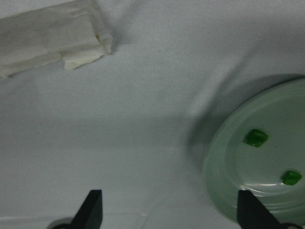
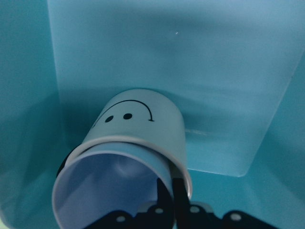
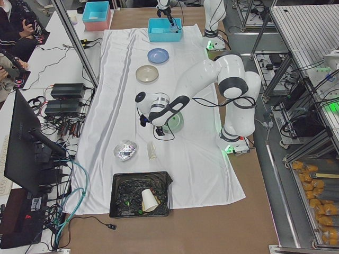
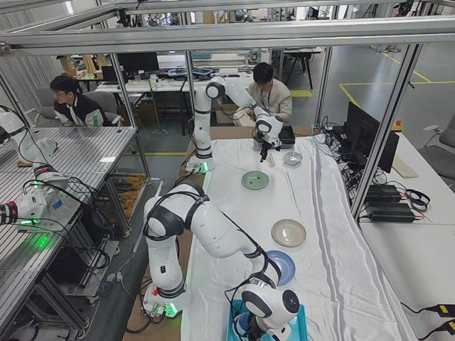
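Note:
My left gripper stands open above the white cloth, beside a green plate (image 1: pixel 257 195) holding two small green pieces (image 1: pixel 257 138). A folded paper piece (image 1: pixel 52 36) lies near them. My right gripper is inside the blue bin (image 2: pixel 181 43), its fingers closed at the rim of nested cups: a light-blue cup (image 2: pixel 105 186) inside a white cup (image 2: pixel 143 114) with a drawn face.
A beige plate (image 4: pixel 288 232) and a blue plate (image 3: pixel 158 55) lie on the cloth. A foil bundle (image 3: pixel 125 150) sits near the black lined tray (image 3: pixel 127 196), which holds a paper cup (image 3: pixel 149 201).

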